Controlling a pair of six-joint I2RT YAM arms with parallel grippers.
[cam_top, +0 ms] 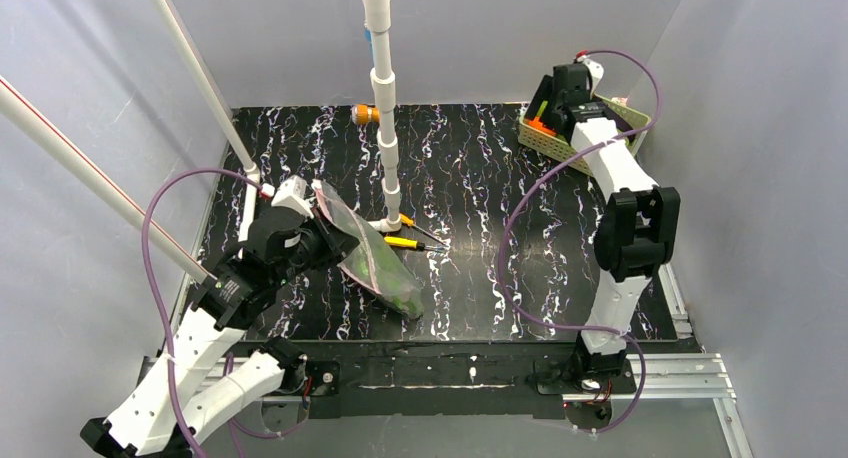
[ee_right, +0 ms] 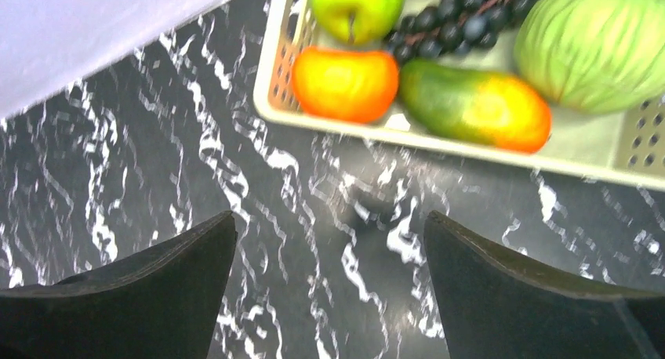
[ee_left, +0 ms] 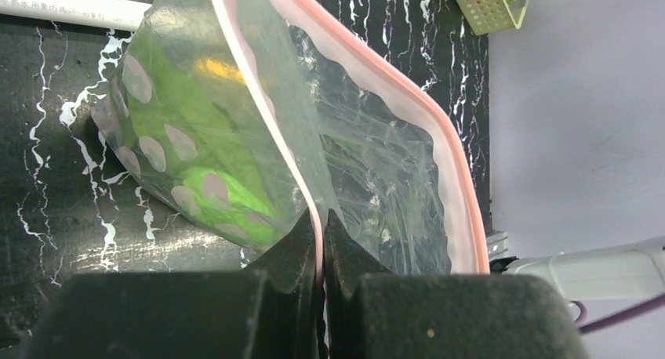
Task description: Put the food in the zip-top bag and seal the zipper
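Note:
The clear zip top bag has a pink-edged mouth, partly open in the left wrist view. Green food and a small orange-yellow patch show through its film. My left gripper is shut on one edge of the mouth, while the bag's lower end rests on the table. At the back right, my right gripper covers part of the food basket. Its fingers stand wide apart in the right wrist view, with only tabletop between them. Beyond them lie an orange fruit, a green-orange fruit, an apple, dark grapes and a cabbage.
A white upright post stands mid-table, with yellow-handled tools at its foot. An orange cylinder lies behind it. Purple cables loop from the arms. Table centre right is clear beneath the cable.

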